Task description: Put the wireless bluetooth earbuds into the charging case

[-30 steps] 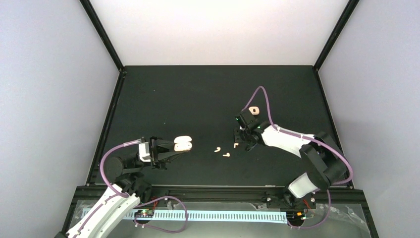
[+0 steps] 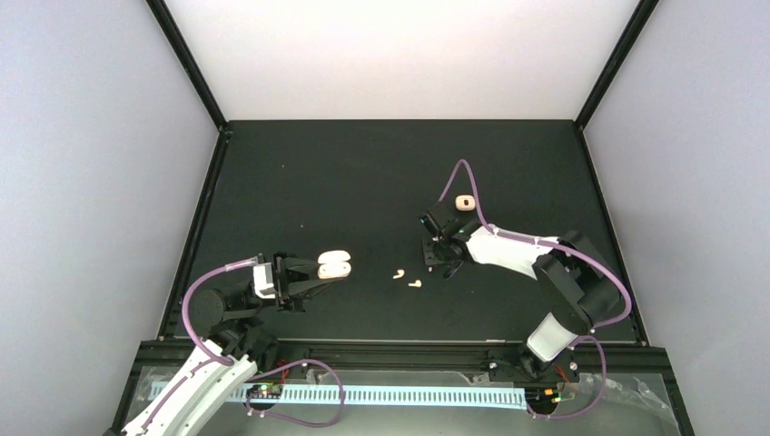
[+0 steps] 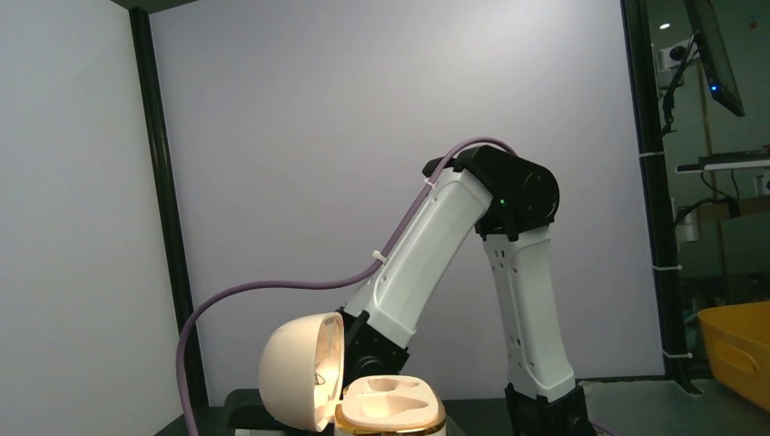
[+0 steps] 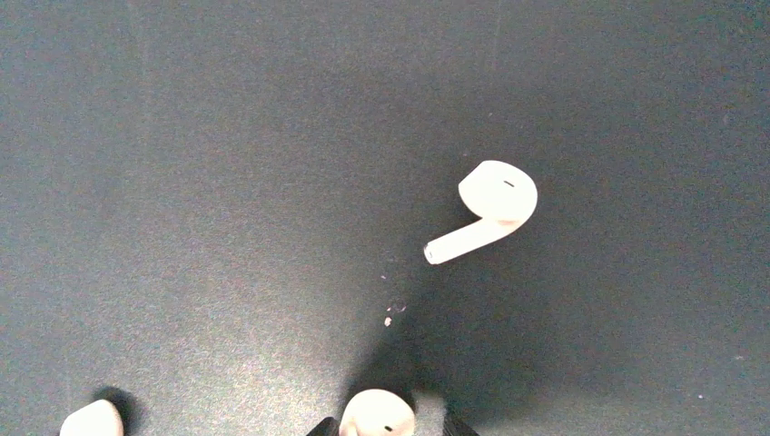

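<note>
My left gripper point(image 2: 309, 275) is shut on the white charging case point(image 2: 334, 270), holding it above the mat. The case's lid point(image 3: 301, 371) stands open, and the slots in its inner tray point(image 3: 390, 401) look empty. Two white earbuds, one farther left point(image 2: 399, 273) and one nearer the front point(image 2: 415, 284), lie loose on the mat between the arms. At the bottom of the right wrist view, an earbud's round head point(image 4: 377, 413) shows between the parted fingertips of my right gripper. The rest of that earbud is cut off, and I see no grip on it.
A second small pale case point(image 2: 465, 203) rests beside the right arm's wrist, towards the back. In the right wrist view, one whole earbud point(image 4: 498, 195) lies apart and another point(image 4: 93, 420) is partly cut off. The dark mat point(image 2: 363, 173) is clear at the back.
The right arm has moved left and slightly towards the front, now covering most of the earbud beneath its gripper. The left arm, the case and the two loose earbuds stay put.
</note>
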